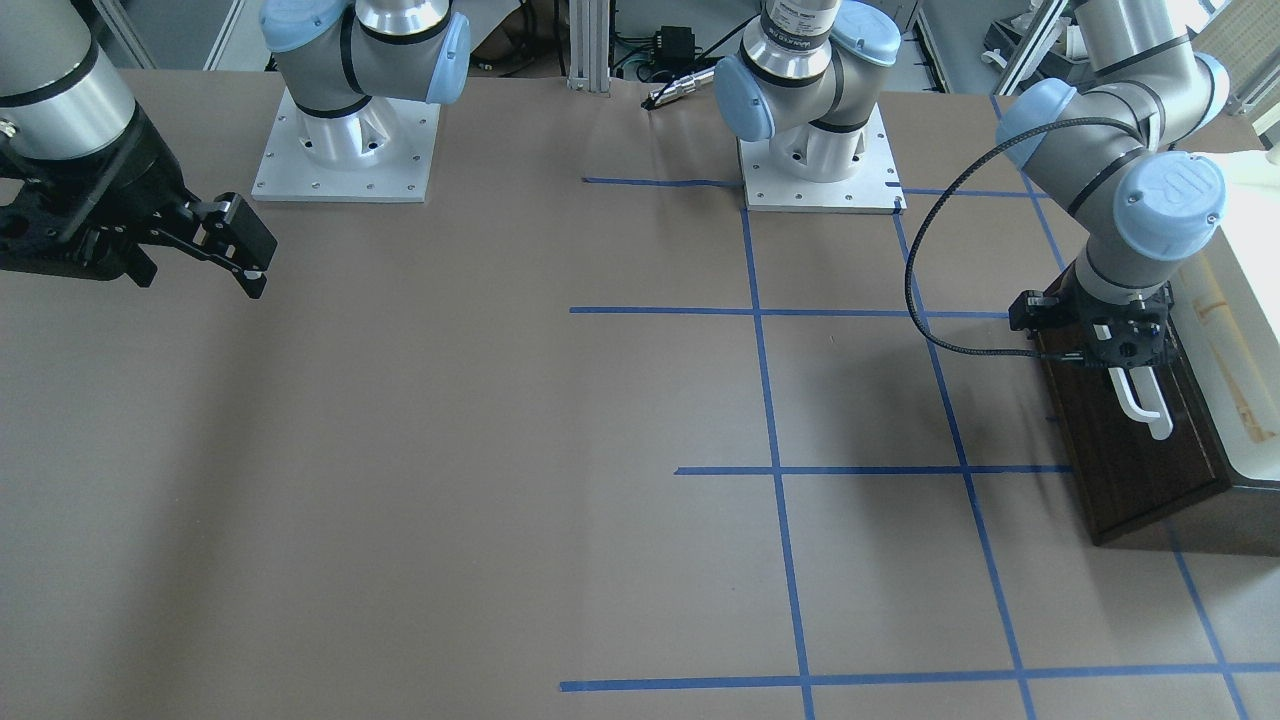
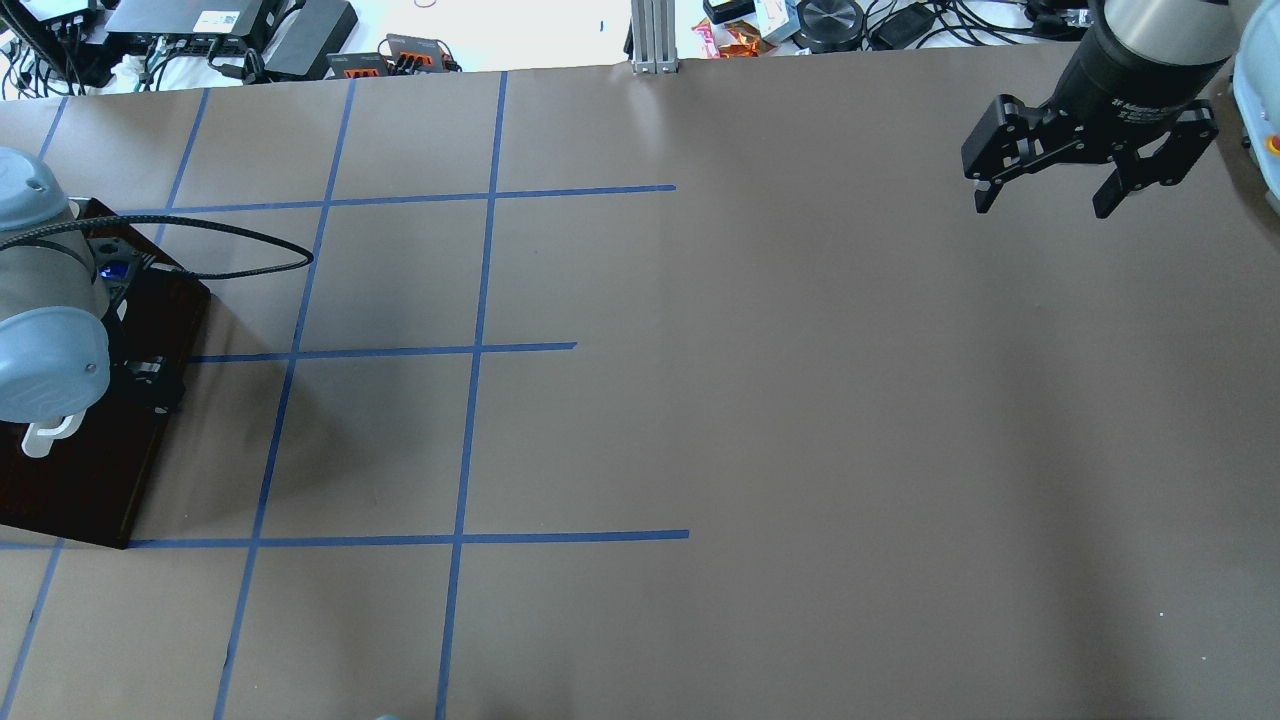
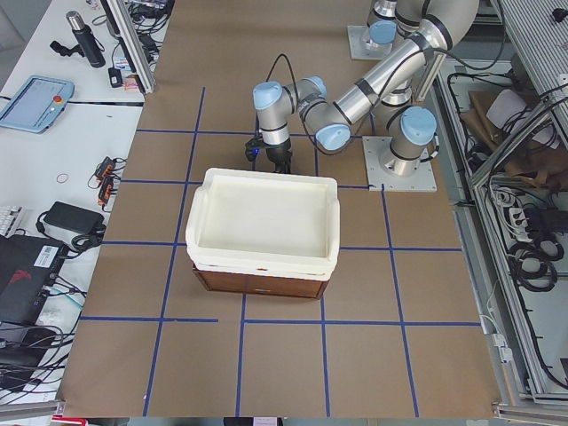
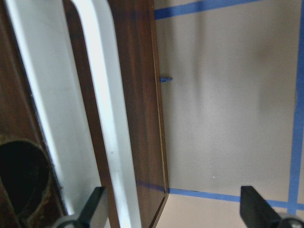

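A dark wooden box (image 1: 1116, 468) with a white top or lining (image 3: 262, 222) stands on the gridded table; a white handle (image 1: 1146, 408) runs along its face. My gripper (image 1: 1092, 342) is at that face, over the handle. In the left wrist view the white handle (image 4: 111, 133) passes by the left finger, with a dark hole in the wood beside it. The two fingers (image 4: 256, 211) stand wide apart, so the gripper is open.
Another arm's black gripper (image 2: 1080, 162) hangs over the table's far side. Two more arm bases (image 1: 822, 180) stand at the back. The middle of the table (image 2: 780, 396) is clear.
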